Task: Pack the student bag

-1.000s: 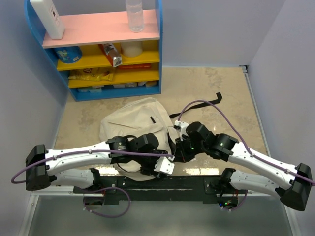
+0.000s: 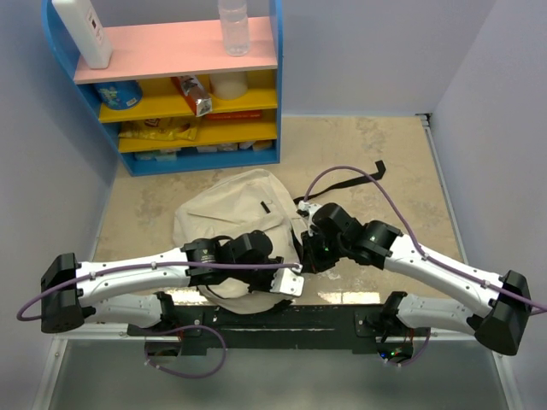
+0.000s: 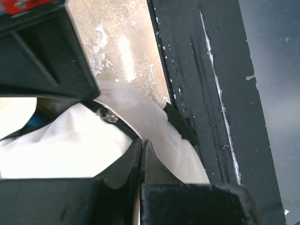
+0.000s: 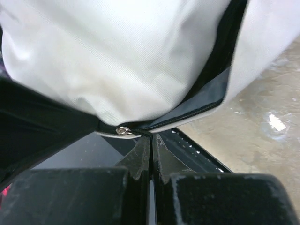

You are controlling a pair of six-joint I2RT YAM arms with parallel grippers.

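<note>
The cream student bag lies on the table beneath both grippers, its black straps trailing out. In the left wrist view my left gripper is shut at the bag's white fabric, by a black zipper; whether anything is between its fingertips is hard to tell. In the right wrist view my right gripper is shut on a short dark pull tab beside the zipper slider, along the white bag's edge.
A blue shelf with pink top stands at the back left, holding a bottle, a jug and packets. The table is bare at the back right except for a black strap. Its dark front edge runs close below the bag.
The right arm has shifted slightly upward and left in the top view, its elbow moving toward the back. The left gripper has moved only slightly.
</note>
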